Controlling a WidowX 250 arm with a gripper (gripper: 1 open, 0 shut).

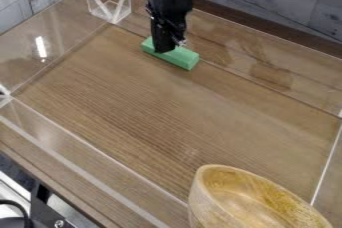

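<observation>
A green rectangular block (181,56) lies on the wooden table toward the back centre. The black gripper (162,44) reaches down from the top, its tips at the left part of the block's upper side; whether they are shut or open around it is too small to tell.
A yellow-tan bowl (247,202) sits at the bottom right. A clear plastic object (110,5) stands at the back left. The grey back wall (274,12) borders the table (160,122), whose middle is clear.
</observation>
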